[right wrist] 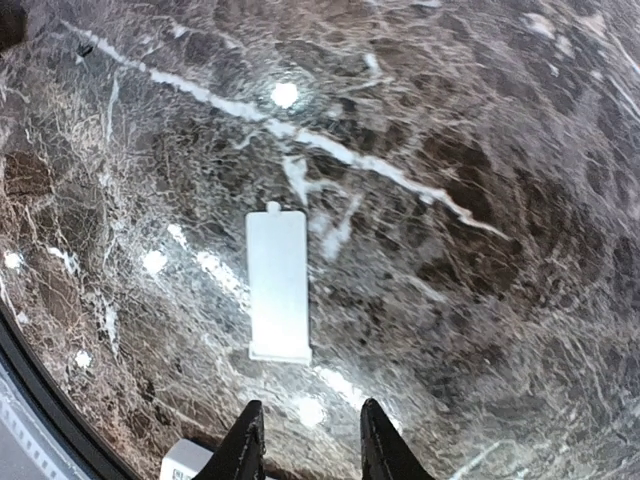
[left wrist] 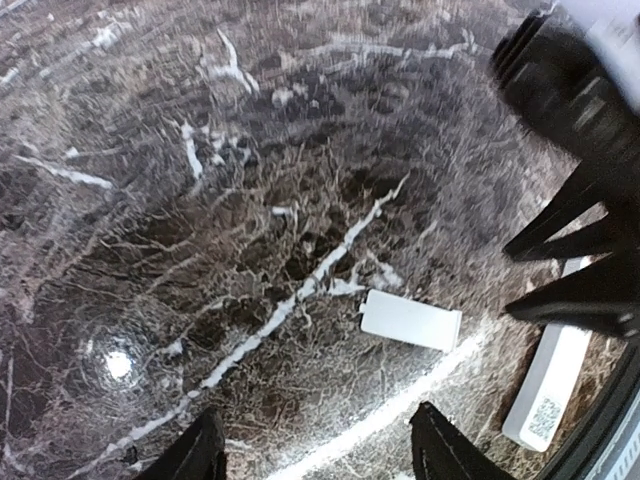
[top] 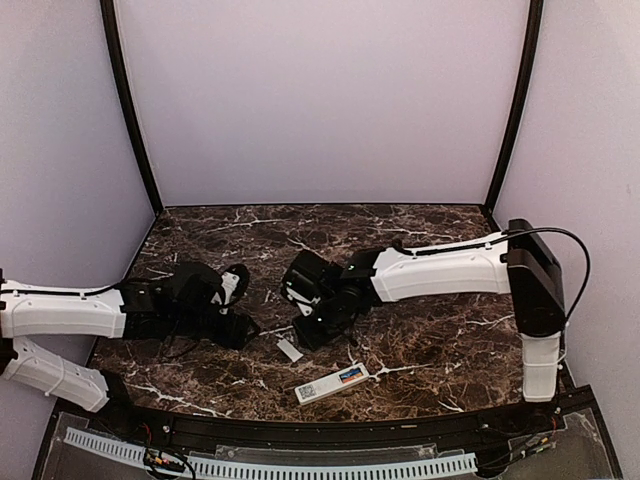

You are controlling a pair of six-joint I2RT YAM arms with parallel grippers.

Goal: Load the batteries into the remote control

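Observation:
A small white rectangular piece with a tab at one end, perhaps a battery cover, lies flat on the marble table; it shows in the left wrist view and in the right. Below it lies a long white bar with a printed label, apparently the remote. My right gripper is above and beside the small piece, part open with nothing between its fingers. My left gripper stands left of the small piece, open and empty. Coloured batteries show in the open compartment at the right end of the white bar.
The marble table is clear around both objects and at the back. Dark rails run along its front edge, and pale walls enclose the sides and back.

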